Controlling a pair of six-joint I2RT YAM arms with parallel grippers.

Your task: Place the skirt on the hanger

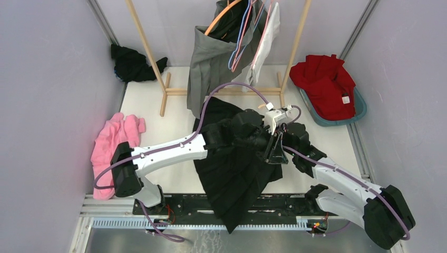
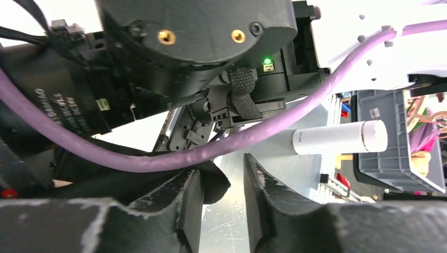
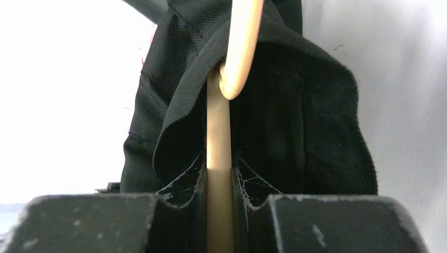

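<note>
The black skirt point(image 1: 237, 184) spreads under both arms, with its lower tip hanging over the front edge of the table. In the right wrist view my right gripper is shut on the bar of a wooden hanger point(image 3: 219, 132), which runs into the opening of the skirt point(image 3: 327, 116). Just its small hook end point(image 1: 262, 106) peeks out beside the right arm from above. My left gripper has its fingers apart; a black fold point(image 2: 215, 184) lies by one fingertip and the gap looks empty. Arms hide much of the skirt's upper part.
A wooden rack point(image 1: 226, 91) at the back carries a grey garment point(image 1: 211, 68), a white cloth point(image 1: 268, 42) and several hangers. Pink clothing point(image 1: 113, 153) lies left. Red clothing point(image 1: 327, 84) fills a blue-green basket point(image 1: 337, 123) at right. The purple hose point(image 2: 174, 161) loops close to my left gripper.
</note>
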